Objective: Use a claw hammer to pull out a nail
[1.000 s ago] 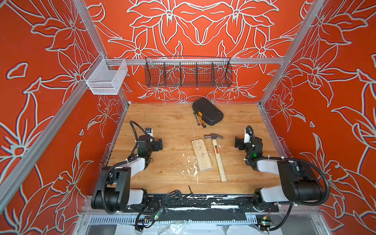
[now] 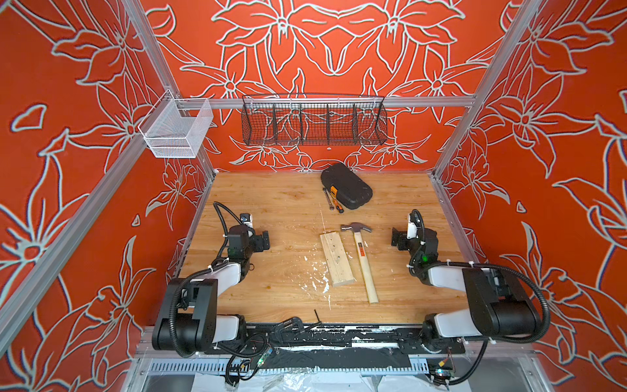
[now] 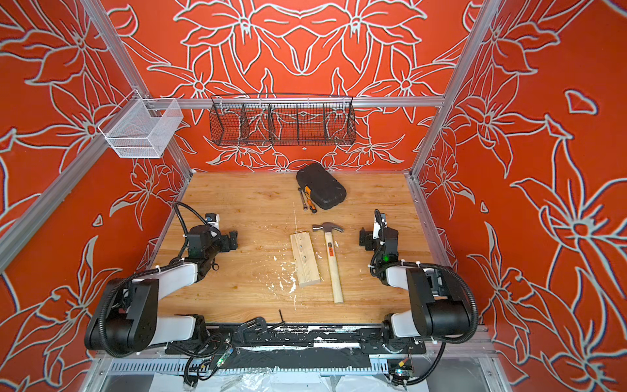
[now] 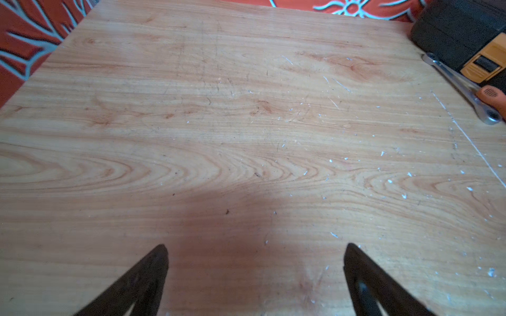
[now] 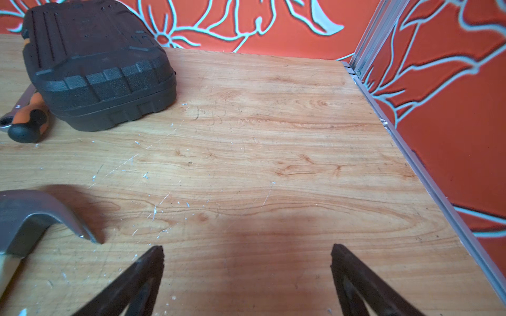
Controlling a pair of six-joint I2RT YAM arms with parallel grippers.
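The claw hammer [image 2: 364, 264] lies flat on the table, its metal head [image 5: 32, 211] toward the back and its pale wooden handle toward the front. Just left of it rests a light wooden block [image 3: 305, 261], with small dark marks along its top that are too tiny to make out as nails. My left gripper is open with bare table between its fingers, well to the left of the block. On the other side, right of the hammer, my right gripper also stands open and empty.
A black case [image 2: 347, 186] sits at the back, with a wrench [image 4: 463, 88] and an orange-handled tool [image 5: 30, 120] beside it. White chips [image 3: 287, 277] litter the table left of the block. Wire baskets [image 2: 313, 124] hang on the back rail. Space beside both grippers is clear.
My left arm has shifted slightly left. The right arm, hammer and block have stayed put.
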